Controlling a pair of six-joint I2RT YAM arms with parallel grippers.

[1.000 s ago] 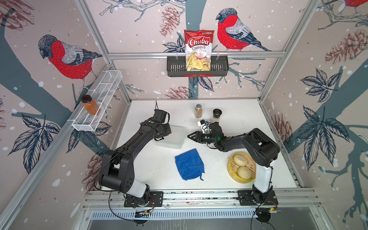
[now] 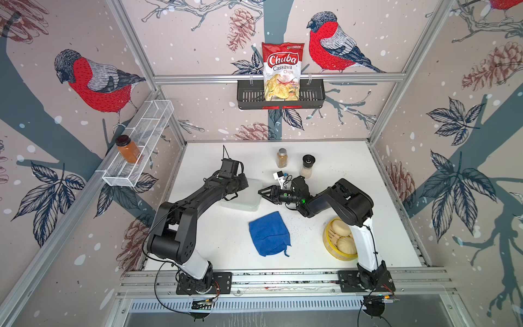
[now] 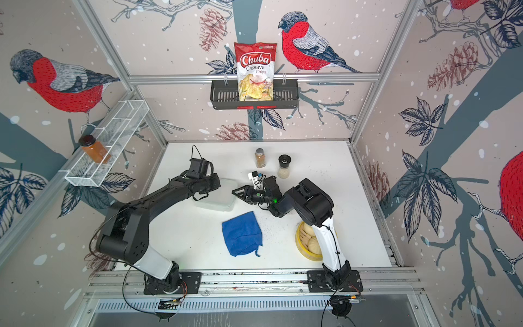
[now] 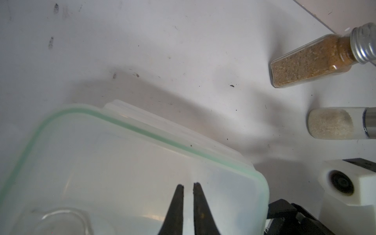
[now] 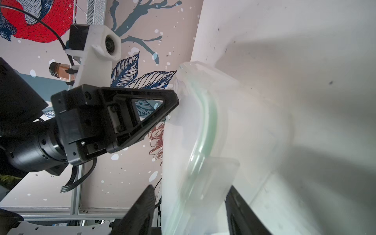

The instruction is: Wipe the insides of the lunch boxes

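One translucent lunch box (image 2: 246, 202) stands on the table, with a lid that seems to be on and a pale green seal (image 4: 156, 137) along its edge. Over the box's left part is my left gripper, fingers nearly together and nothing visible in the narrow gap. My right gripper is open at the box's right side, its fingers to either side of a clear side clip (image 5: 217, 176); whether they touch it cannot be told. A blue cloth (image 2: 269, 234) lies flat in front of the box.
Behind the box stand a spice jar (image 2: 281, 158) and a grinder (image 2: 307, 166). A yellow-rimmed steamer with buns (image 2: 343, 245) is at the front right, partly under my right arm. The table's front left is clear.
My right gripper has moved left, up to the box's right side. My left gripper has shifted slightly right over the box. Box and cloth have stayed put.
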